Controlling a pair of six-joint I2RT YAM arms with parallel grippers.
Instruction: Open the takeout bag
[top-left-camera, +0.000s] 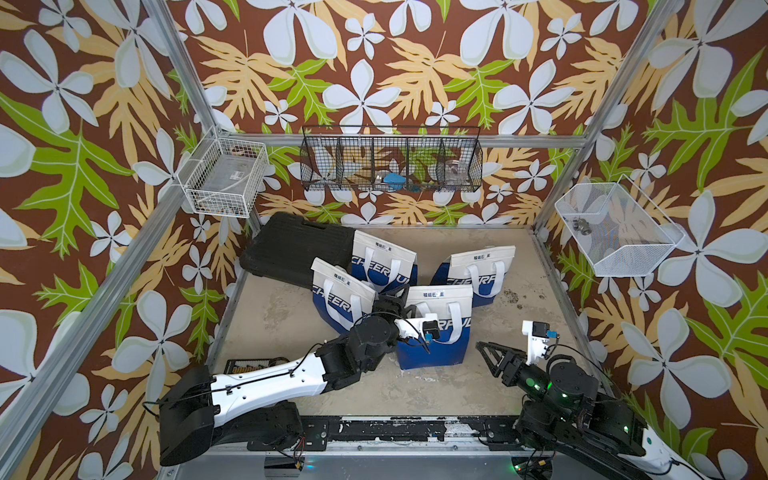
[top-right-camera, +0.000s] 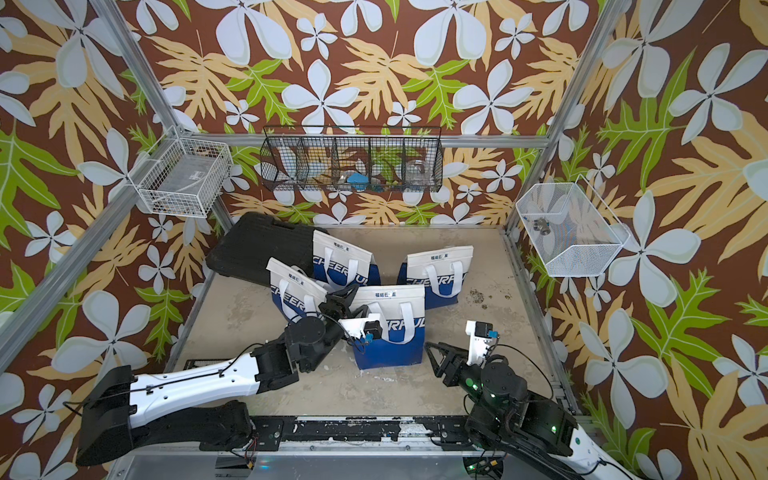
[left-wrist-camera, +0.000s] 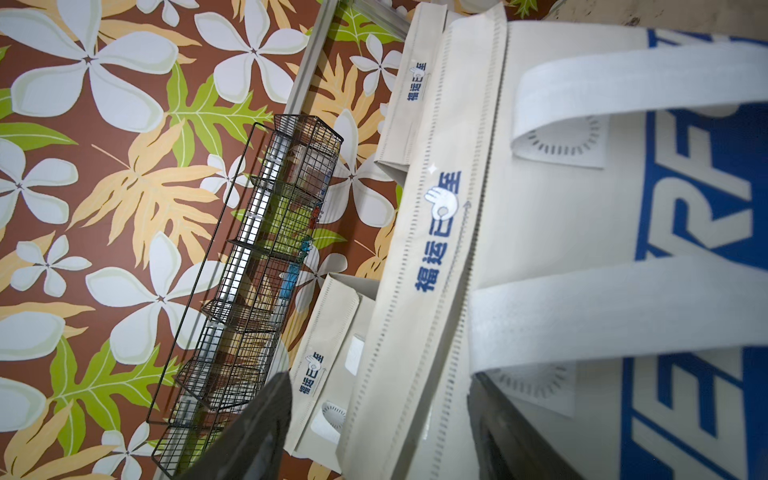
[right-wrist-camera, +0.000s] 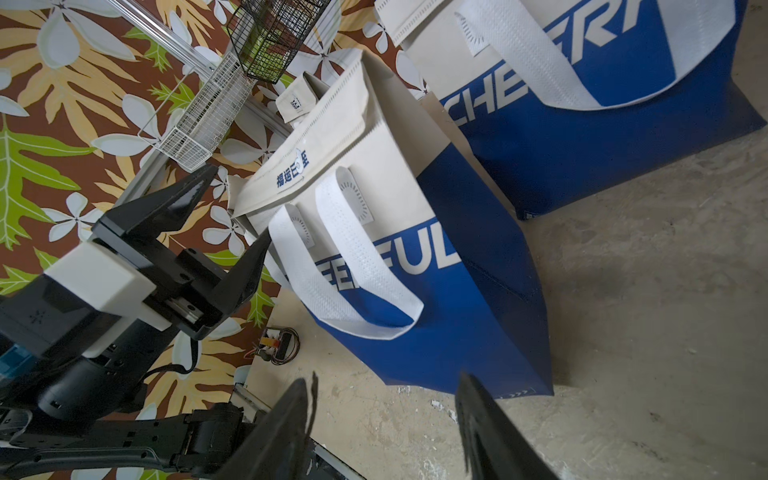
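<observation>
The front blue-and-cream takeout bag (top-left-camera: 432, 344) stands upright, its folded top flap (left-wrist-camera: 424, 240) level with my left gripper. That gripper is part open at the bag's upper left side, the cream top between and beyond its fingers. Its white handles (right-wrist-camera: 376, 304) hang on the printed front. My right gripper (top-left-camera: 494, 358) is part open to the right of this bag, lower down and apart from it, nothing seen between its fingers.
Three more bags stand behind (top-left-camera: 476, 272). A black case (top-left-camera: 284, 248) lies at the back left. Wire baskets (top-right-camera: 352, 160) hang on the frame. The floor at the right is clear.
</observation>
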